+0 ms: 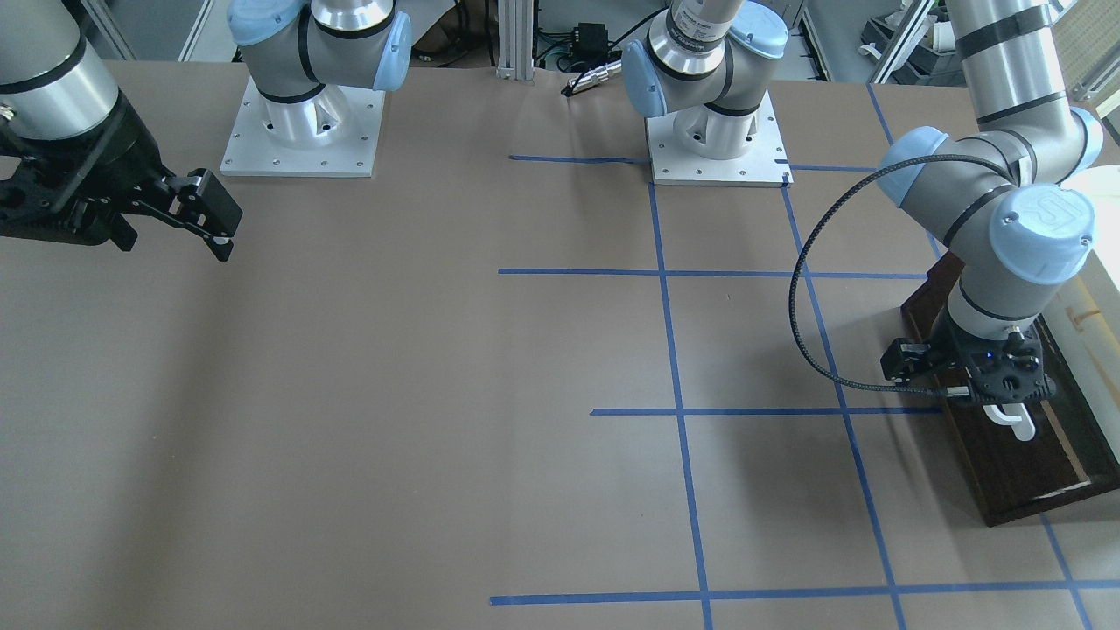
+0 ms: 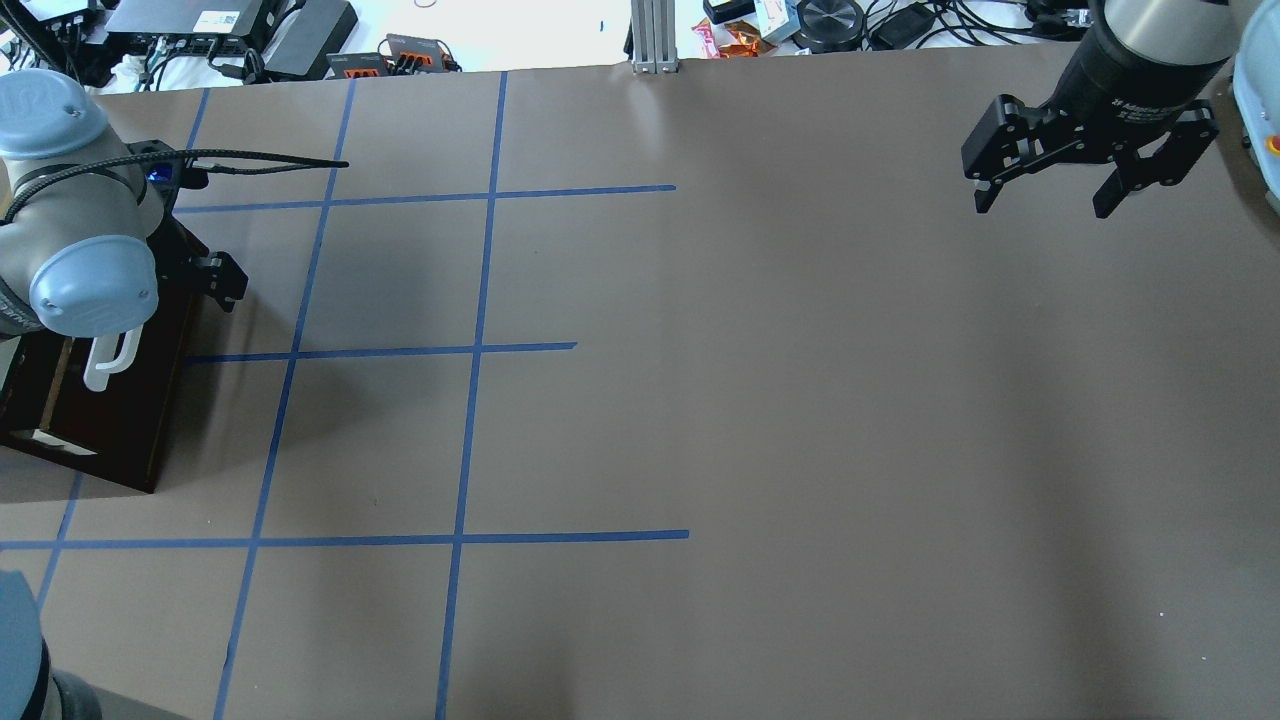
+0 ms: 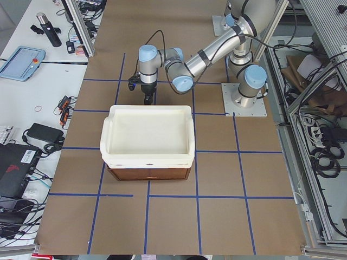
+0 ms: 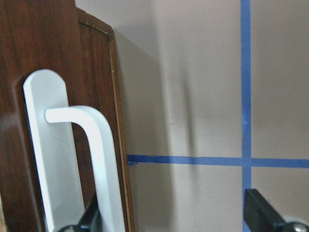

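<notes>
A dark wooden box with a white bin on top stands on the taped floor at the right of the front view. Its door carries a white lever handle, large in the left wrist view. My gripper is at that door; in the left wrist view one dark finger sits behind the handle's grip and the other stands apart to the right over the floor, so the gripper is open around the handle.
Another arm's black gripper hangs at the other side of the workspace. More arm bases stand at the back. The middle of the taped surface is clear.
</notes>
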